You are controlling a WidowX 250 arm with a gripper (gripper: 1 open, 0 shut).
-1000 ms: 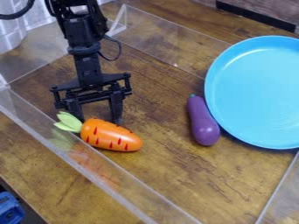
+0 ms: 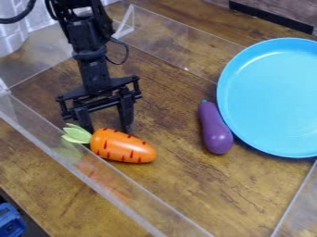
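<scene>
My black gripper [image 2: 104, 117] is lowered to the wooden floor just behind an orange toy carrot [image 2: 120, 146] with a green leafy top. The fingers are dark and low, so whether they are open or shut is unclear; the carrot lies in front of them, not visibly held. A purple eggplant [image 2: 214, 128] lies to the right, beside a large light-blue plate [image 2: 275, 93].
Clear plastic walls edge the wooden surface, one running diagonally at lower left, close to the carrot. A blue object [image 2: 7, 222] sits outside it at bottom left. Bare wood lies between gripper and eggplant and at lower right.
The carrot has shifted very slightly to the right. My gripper has hardly moved.
</scene>
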